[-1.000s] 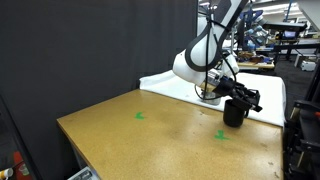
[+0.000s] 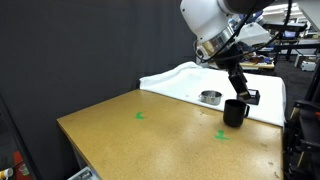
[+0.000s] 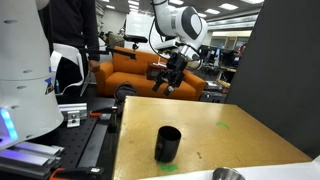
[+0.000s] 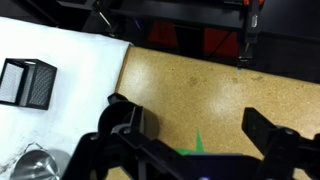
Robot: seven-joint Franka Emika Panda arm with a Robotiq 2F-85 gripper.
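A black mug (image 2: 235,114) stands upright on the wooden table (image 2: 130,140), near its right side. Exterior view 2 shows the same mug (image 3: 167,144) in the foreground, apart from the arm. My gripper is open, its dark fingers wide apart with only tabletop and part of a green mark seen between them. It hangs above the table, higher than the mug. In the wrist view the mug (image 4: 138,119) is at the left finger's side, partly covered by that finger.
A silver pot (image 2: 210,97) and a black mesh holder (image 4: 27,83) sit on the white surface (image 4: 80,50) beside the mug. Green marks (image 2: 220,134) dot the table. Much of the wooden top away from the mug is clear.
My gripper was down at the mug about a second ago. It has risen clear above it, and the mug stays standing on the table in about the same place.
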